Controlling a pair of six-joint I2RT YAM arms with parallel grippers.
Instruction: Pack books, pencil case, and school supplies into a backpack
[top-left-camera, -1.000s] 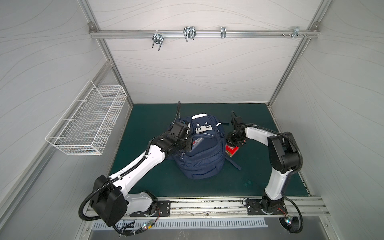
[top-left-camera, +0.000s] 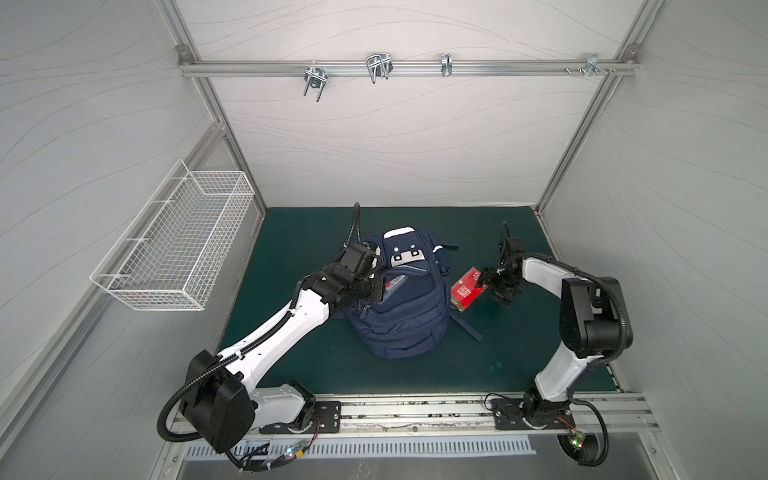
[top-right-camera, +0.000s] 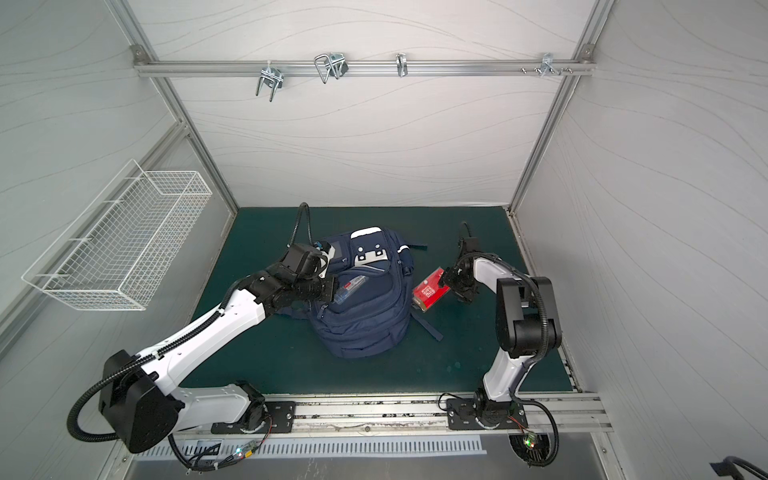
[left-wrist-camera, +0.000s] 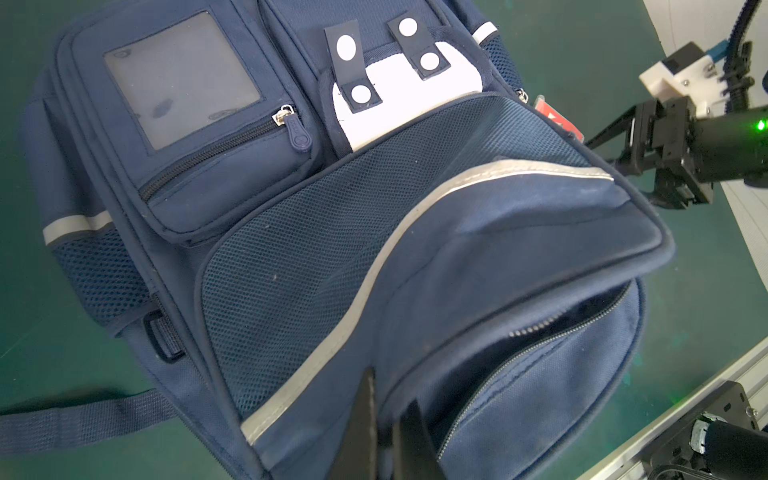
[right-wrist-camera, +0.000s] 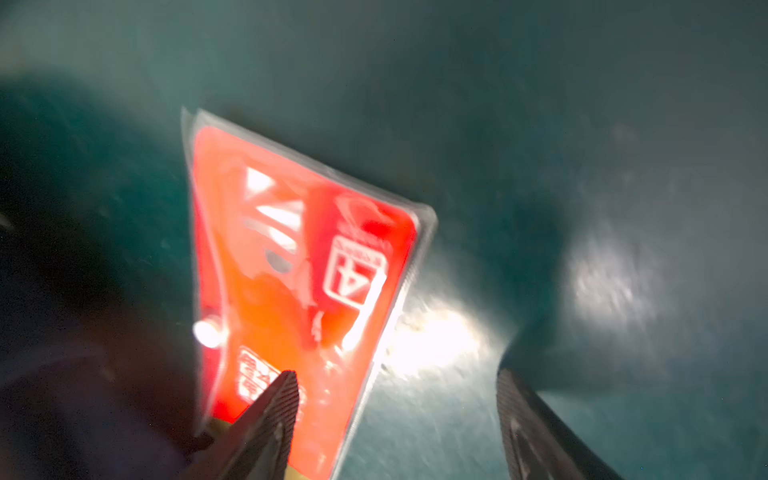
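A navy backpack lies on the green table with its zipped mouth partly gaping. My left gripper is shut at the edge of that mouth, the flap's thin fabric bunched between its fingers. A red packet in clear plastic lies on the table just right of the backpack. Over its near end, my right gripper stands open; one finger overlaps the red cover and the other finger is over bare table. No pencil case can be made out.
A pale patch with red marks shows on the backpack by the left gripper; I cannot tell what it is. A strap trails onto the table. The white wire basket on the left wall looks empty. Otherwise, bare table surrounds the bag.
My right gripper has moved right and slightly forward of the table's back, off the book's upper part, leaving more of the red cover visible. The left arm and backpack look unchanged.
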